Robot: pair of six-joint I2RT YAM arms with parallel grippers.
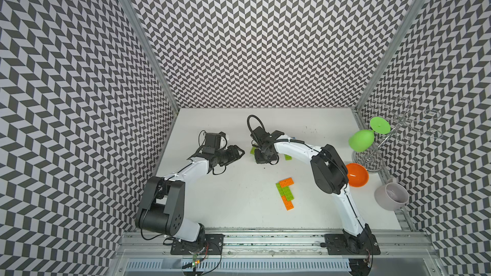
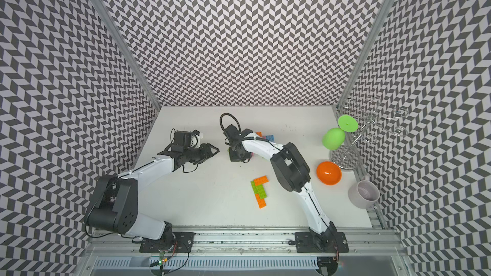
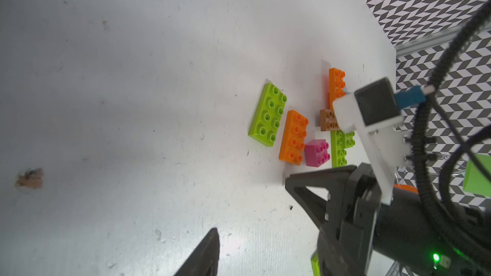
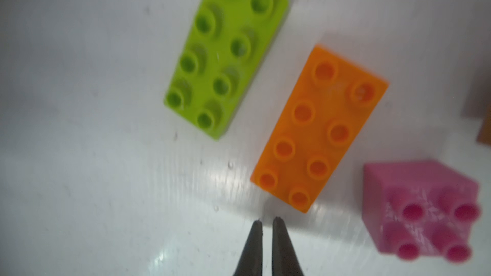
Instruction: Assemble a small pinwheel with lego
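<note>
On the table's front middle, orange and green bricks lie together as an offset assembly (image 1: 285, 192). Farther back, a loose green brick (image 4: 220, 56) and an orange brick (image 4: 319, 127) lie side by side, studs up, with a pink brick (image 4: 419, 209) to their right. My right gripper hovers just short of the orange brick's near end, its fingertips parted by a narrow gap with nothing between. To the left of these bricks, my left gripper is open over bare table, its fingers well apart and empty.
Beyond the pink brick lie a brown brick (image 3: 328, 120), another orange brick (image 3: 336, 82) and green ones (image 3: 337, 148); a blue brick (image 2: 270, 138) sits behind the right arm. An orange bowl (image 1: 356, 174), mug (image 1: 391, 196) and wire stand line the right edge. The front left is clear.
</note>
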